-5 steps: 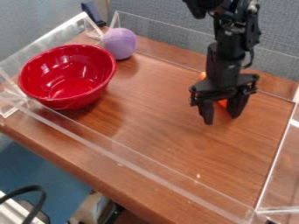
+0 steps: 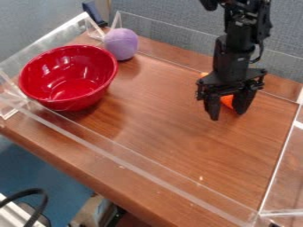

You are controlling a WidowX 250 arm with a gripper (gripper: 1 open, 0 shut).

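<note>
My black gripper [image 2: 228,105] hangs low over the right part of the wooden table, its fingers spread apart. An orange object [image 2: 233,102], perhaps a carrot or similar toy, lies just behind the fingers, partly hidden by them; whether it is between them I cannot tell. A red bowl [image 2: 66,75] sits at the left, and a purple ball-like object [image 2: 120,43] stands at the back left.
Clear plastic walls border the table [image 2: 154,155]. A grey panel stands behind. The middle and front of the table are clear.
The gripper has shifted slightly to the right over the last second. The bowl and purple object have not moved.
</note>
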